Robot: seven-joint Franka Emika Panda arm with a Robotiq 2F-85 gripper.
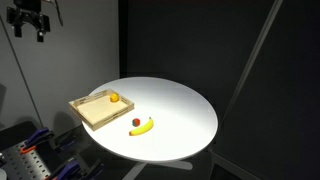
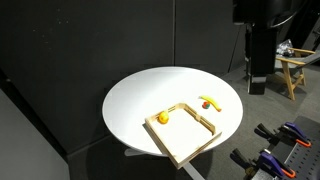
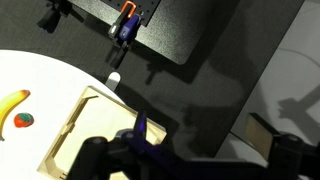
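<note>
High at the upper left of exterior view 1 hangs my gripper (image 1: 29, 36), well above the table and off to its side. Its two fingers stand wide apart; in the wrist view only bare floor shows in the gap, so it is open. On the round white table lie a yellow banana (image 1: 142, 127) and a small red fruit with some green (image 3: 23, 120), close beside each other. A shallow wooden tray (image 1: 101, 124) rests at the table's near-left side. Inside it, by the far corner, sits an orange fruit (image 2: 163, 117).
The white table (image 2: 130, 90) is clear across its far half. Below the arm, a dark mount (image 3: 185, 30) carries an orange-and-blue tool or clip. A wooden chair (image 2: 290, 72) stands behind, at the right. Dark floor surrounds the table.
</note>
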